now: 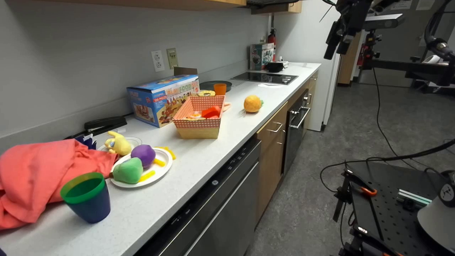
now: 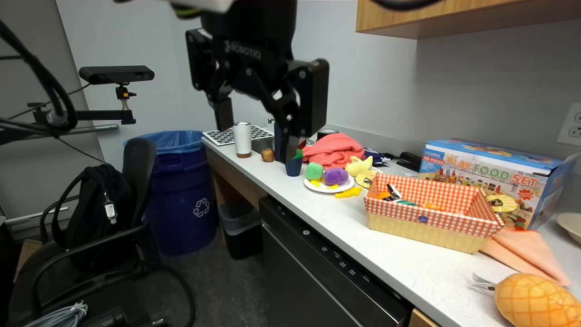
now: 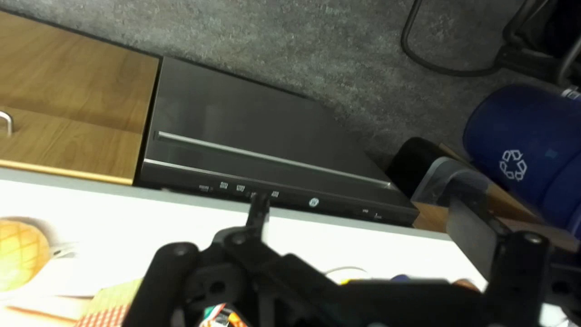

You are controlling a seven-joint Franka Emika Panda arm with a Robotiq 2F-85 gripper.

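Note:
High above the floor beside the counter, my gripper [image 2: 258, 125] stands open, nothing between its fingers. From the wrist, the same gripper looks down over the dishwasher front and counter edge. On the counter, a white plate [image 1: 164, 169] bears a green plush pear [image 1: 128, 171], a purple plush piece [image 1: 143, 155] and yellow strips. A checkered basket [image 1: 199, 123] holds several toy foods, red and white ones among them. The toy pineapple [image 2: 536, 299] lies beyond the basket. A blue cup with a green rim [image 1: 87, 198] stands near the plate.
A play food box [image 1: 164, 99] stands against the wall behind the basket. Red cloth [image 1: 38, 175] is heaped beside the plate. Between basket and plate, the counter's front strip is clear. A blue recycling bin [image 2: 182, 201] stands past the counter on the floor.

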